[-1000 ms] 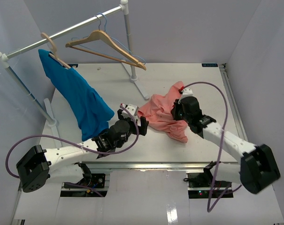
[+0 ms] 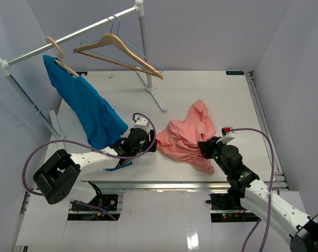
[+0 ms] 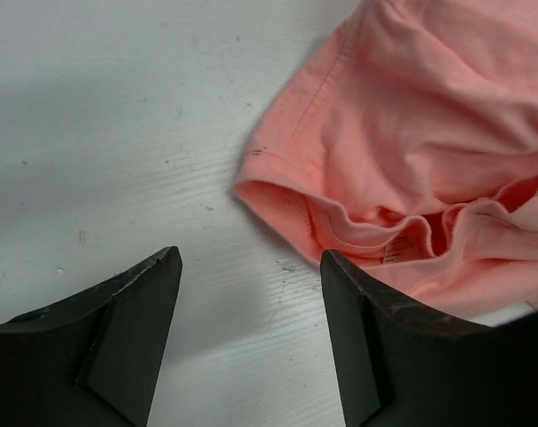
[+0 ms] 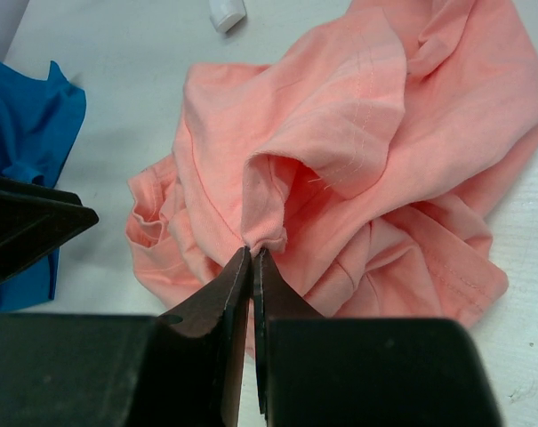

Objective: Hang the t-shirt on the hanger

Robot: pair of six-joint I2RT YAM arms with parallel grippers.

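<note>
A crumpled salmon-pink T-shirt [image 2: 182,139] lies on the white table. In the right wrist view my right gripper is shut on a fold of the shirt [image 4: 322,133]. My left gripper is at the shirt's left side, open, with the shirt's hemmed corner [image 3: 286,169] just beyond its fingers. A wooden hanger [image 2: 114,41] hangs empty on the rail [image 2: 77,32], above and behind the shirt.
A blue garment [image 2: 88,105] hangs from another wooden hanger [image 2: 53,44] at the left, reaching down near my left arm. A thin blue hanger sits behind the empty wooden one. The table's back right is clear.
Since a second ago my right gripper has moved toward the front, drawing the shirt with it. My left arm moved over the last second.
</note>
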